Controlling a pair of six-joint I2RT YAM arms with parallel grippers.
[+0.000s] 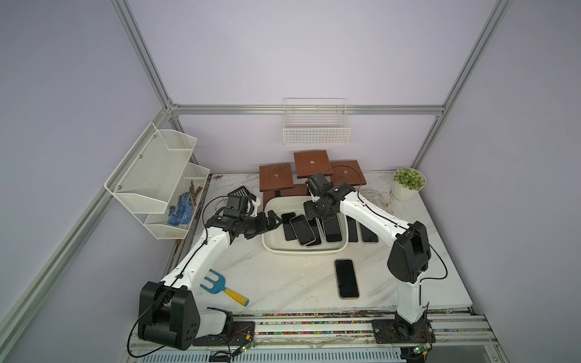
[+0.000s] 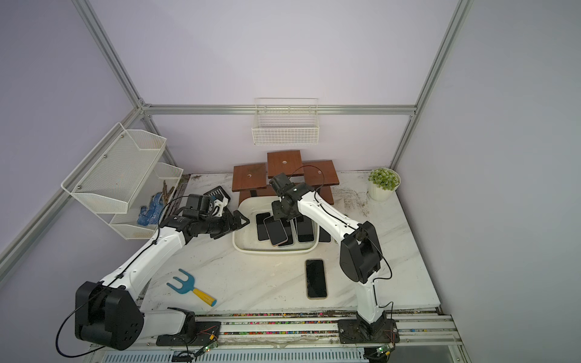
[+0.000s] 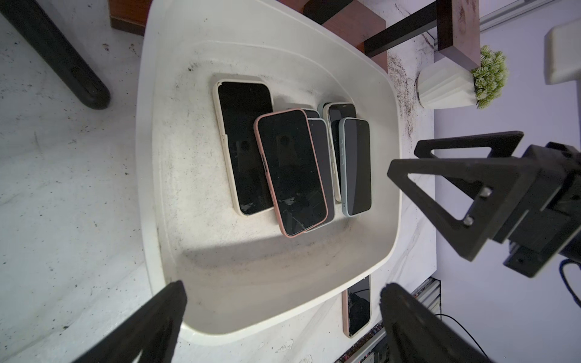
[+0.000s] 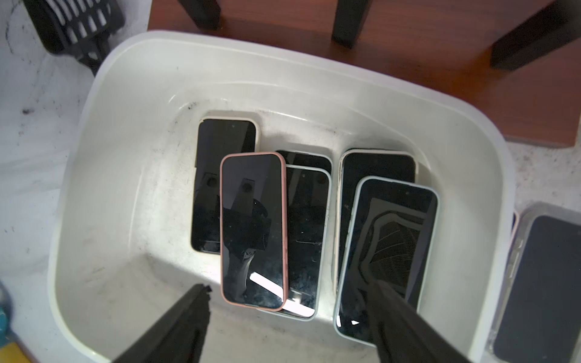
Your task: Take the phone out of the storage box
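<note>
Several phones lie in the white storage box point(image 3: 149, 181). A pink-edged phone point(image 3: 293, 172) rests askew on top, overlapping a cream-edged phone point(image 3: 242, 151) at left and another phone point(image 4: 307, 242) at right. A pale blue-edged phone point(image 4: 387, 254) partly covers one more phone point(image 4: 375, 163). Above the box hovers my right gripper; its fingers stand apart, nothing between them, and no phone touches them. At the box's left end, my left gripper point(image 1: 273, 219) is open and empty, its fingertips near the rim.
Outside the box, one phone point(image 1: 346, 279) lies in front, and others, including a dark phone point(image 4: 541, 290), lie to its right. A wooden stand point(image 1: 275, 176) closes off the back. A blue garden fork point(image 1: 215, 281) lies front left. The front middle of the table has a phone lying on it.
</note>
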